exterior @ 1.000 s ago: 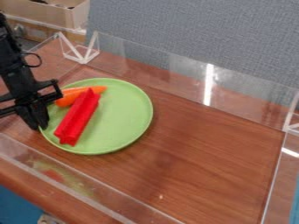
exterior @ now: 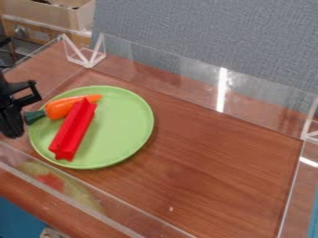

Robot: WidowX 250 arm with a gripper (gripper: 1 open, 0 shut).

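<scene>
A green plate rests on the wooden table toward the left. On it lie a red oblong object and, behind that, an orange carrot with a dark green end. My black gripper is at the left edge of the view, just left of the plate and mostly out of frame. I cannot make out whether its fingers are apart or together.
Clear low walls border the table, with white corner brackets. The table's middle and right are bare. A box stands beyond the back left corner, outside the walls.
My gripper has moved left, away from the plate's contents and largely out of view. The plate and the things on it have shifted slightly left.
</scene>
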